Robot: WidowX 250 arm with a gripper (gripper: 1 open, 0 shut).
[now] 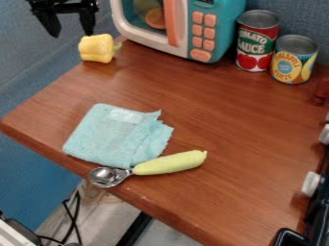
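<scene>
My black gripper [71, 21] is at the top left edge of the view, raised above a yellow pepper-like object [98, 48] at the back left of the wooden table. Its fingers are apart, with nothing seen between them. A light blue cloth [113, 133] lies near the front left, and a scoop with a pale yellow handle [167, 163] rests just in front of it.
A toy microwave [176, 24], a tomato sauce can [256, 43] and a second can [293, 60] stand at the back. A black appliance [309, 207] lines the right edge. The table's middle is clear.
</scene>
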